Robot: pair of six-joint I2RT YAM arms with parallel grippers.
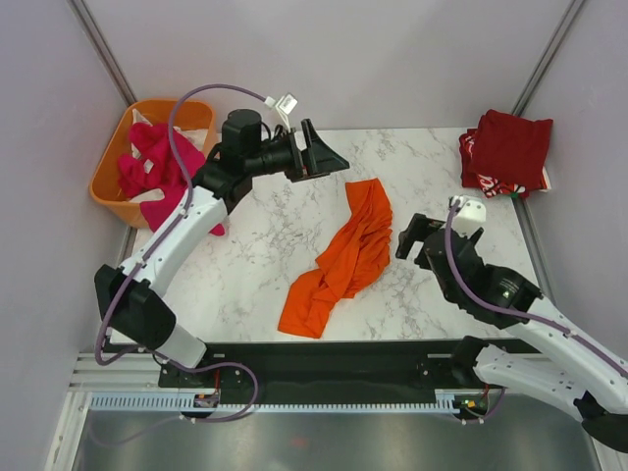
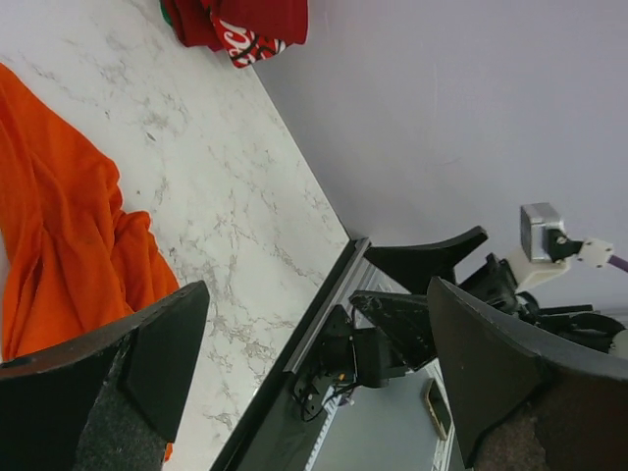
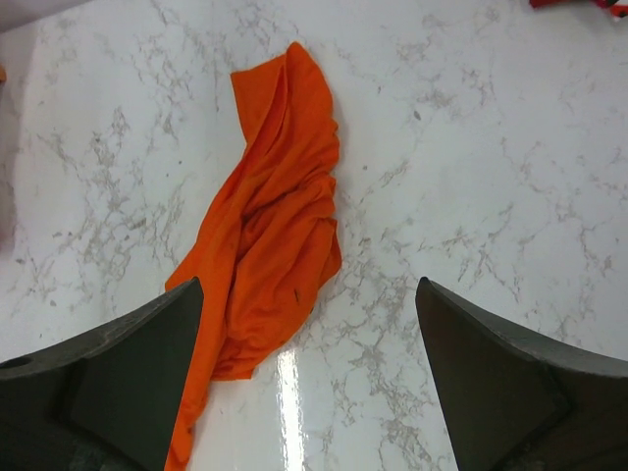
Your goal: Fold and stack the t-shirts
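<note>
An orange t-shirt (image 1: 348,255) lies crumpled in a long strip across the middle of the marble table (image 1: 245,294). My left gripper (image 1: 319,154) is open above it, toward the back left, with nothing between its fingers. My right gripper (image 1: 417,237) is open just right of the orange shirt; in the right wrist view the shirt lies below its fingers. A folded stack of dark red shirts (image 1: 505,147), with a patterned one beneath, rests at the back right.
An orange basket (image 1: 108,182) at the back left holds pink and white clothing, with pink cloth draping onto the table. Walls bound the sides and back. The table is clear left of the orange shirt.
</note>
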